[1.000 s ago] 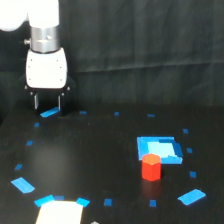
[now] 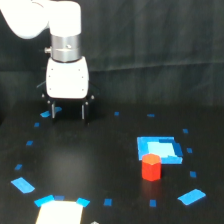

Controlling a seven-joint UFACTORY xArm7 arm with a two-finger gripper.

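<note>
My gripper (image 2: 68,108) hangs at the back left, low over the dark table. Its two dark fingers stand well apart, with nothing visible between them. To the right and nearer the camera is a red six-sided block (image 2: 151,168), standing at the front left edge of a small blue tray (image 2: 143,144) with a white inside. The block hides part of the tray's front, and I cannot tell whether the two touch. Clear space separates my gripper from both.
A pale block (image 2: 60,212) is cut off by the bottom edge at the left. Blue tape marks (image 2: 22,185) lie scattered over the table. A dark curtain (image 2: 150,50) closes off the back. The table's middle is free.
The arm has moved to the right and slightly down in the view, covering more of the blue mark behind it. The red block and the tray stand where they were.
</note>
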